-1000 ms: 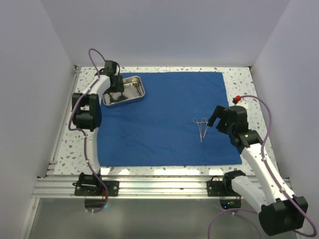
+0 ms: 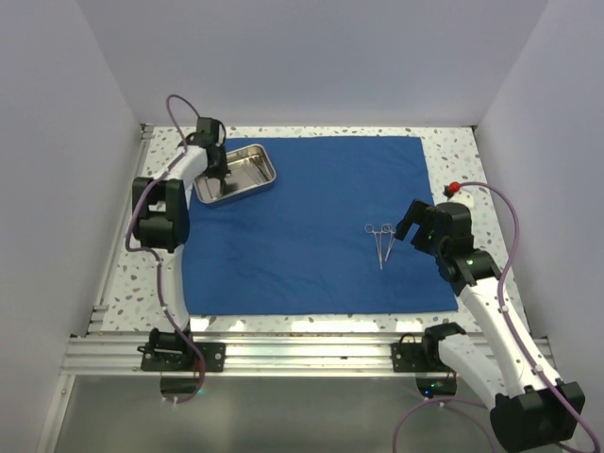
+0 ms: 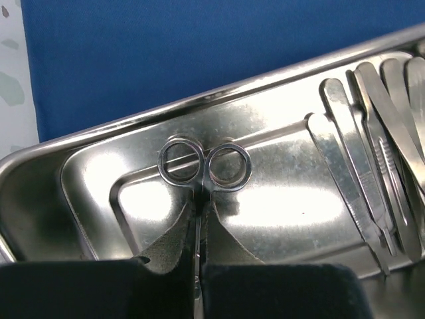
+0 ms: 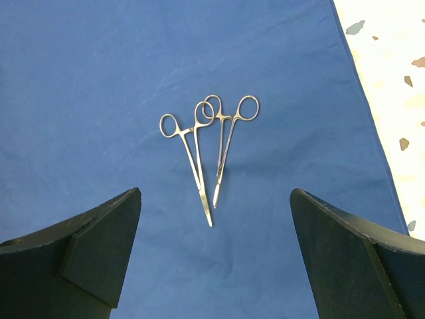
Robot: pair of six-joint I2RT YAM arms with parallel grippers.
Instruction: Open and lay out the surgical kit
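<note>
The metal tray [image 2: 272, 167] sits at the back left, on the corner of the blue cloth [image 2: 293, 255]. My left gripper reaches down into it, its fingers shut on the shanks of a ring-handled instrument [image 3: 229, 187]; the two rings stick out past the fingertips and the lower end is mostly hidden. Several scalpel handles and tweezers [image 3: 352, 146] lie bunched at the tray's other end. Two ring-handled clamps [image 4: 199, 173] rest side by side on the cloth, rings overlapping. Above them my right gripper hangs wide open, nothing between its fingers.
Most of the cloth's middle and front is bare. Around it shows the speckled tabletop [image 2: 123, 293], with a metal rail [image 2: 311, 344] along the front. Walls stand close on the left, right and back.
The left gripper has shifted slightly left and toward the front over the tray. The right arm has moved a tiny bit right; the clamps on the cloth stay put.
</note>
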